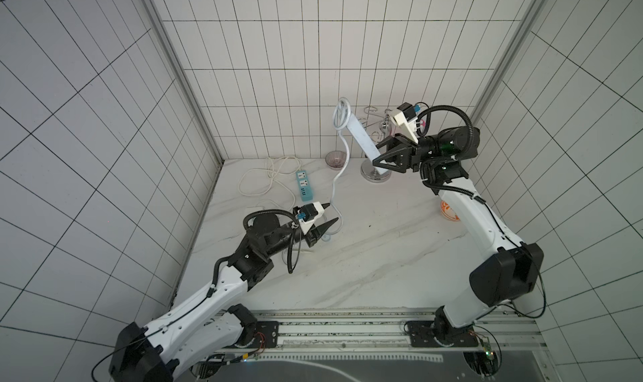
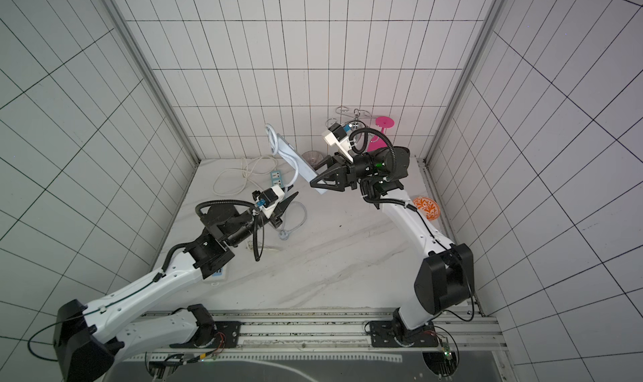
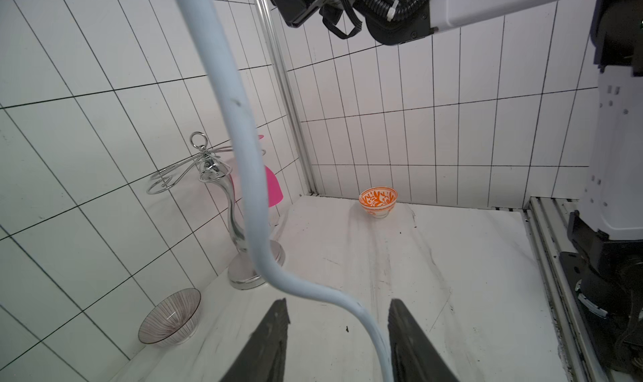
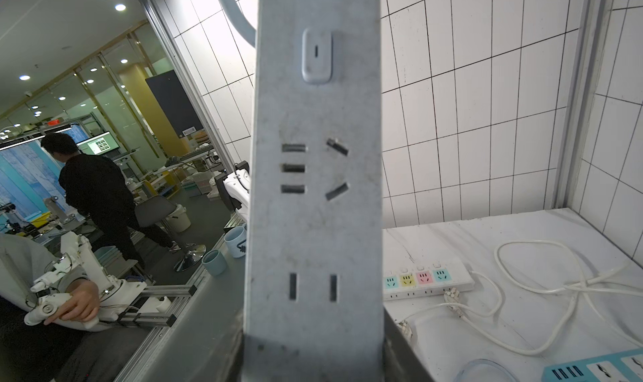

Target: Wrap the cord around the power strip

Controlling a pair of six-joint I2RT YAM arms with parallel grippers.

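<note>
My right gripper (image 1: 377,163) is shut on the lower end of a long pale power strip (image 1: 363,137), which it holds tilted in the air above the table. The strip's sockets (image 4: 318,167) face the right wrist view. Loops of pale cord (image 1: 341,114) lie round the strip's upper end. From there the loose cord (image 3: 251,174) hangs down to the table, where its plug (image 2: 284,234) lies. Below the strip, my left gripper has its fingers apart. The cord passes across that gap in the left wrist view, close to the right-hand finger; whether they touch cannot be told.
A teal power strip (image 1: 304,185) with tangled white cord (image 1: 273,173) lies at the back left. A ribbed bowl (image 1: 336,159) and a metal stand (image 3: 234,214) are near the back wall. An orange bowl (image 2: 426,208) sits at the right. The front middle is clear.
</note>
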